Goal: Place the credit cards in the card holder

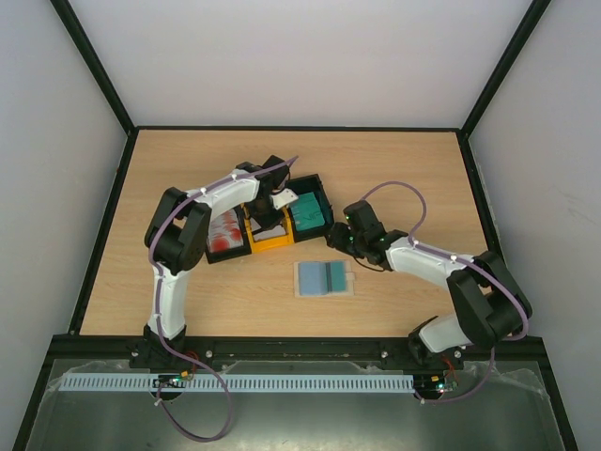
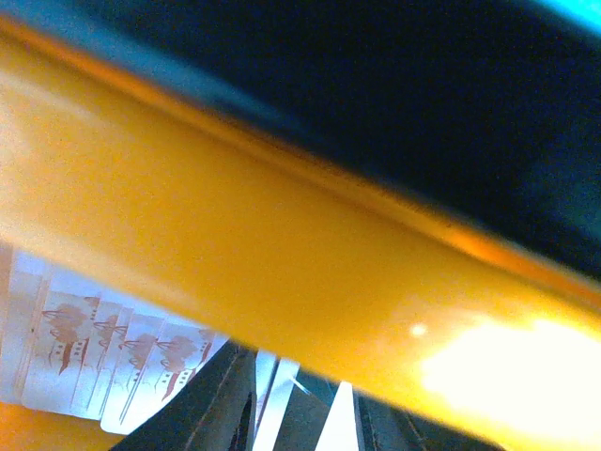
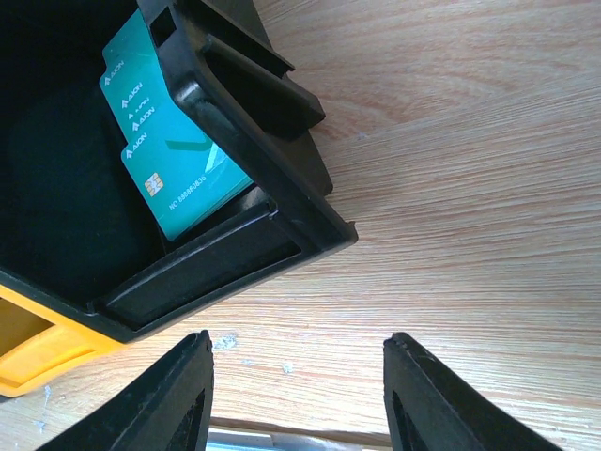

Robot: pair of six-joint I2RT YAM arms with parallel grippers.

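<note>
My left gripper (image 1: 272, 225) reaches down into the yellow middle bin (image 1: 270, 241). In the left wrist view its fingers (image 2: 225, 399) stand apart, with thin white card edges (image 2: 275, 399) showing between them. Patterned white cards (image 2: 131, 348) lie in a row beside them. The flat card holder (image 1: 322, 278), blue-grey and teal with pale edges, lies on the table in front of the bins. My right gripper is open and empty, just right of the bins; its fingers (image 3: 195, 381) are wide apart.
A black bin (image 3: 300, 211) with teal cards (image 3: 174, 141) stands on the right of the yellow one. On the left, another black bin (image 1: 226, 254) holds red-and-white cards (image 1: 224, 230). Bare table (image 1: 413, 160) is free at the back right.
</note>
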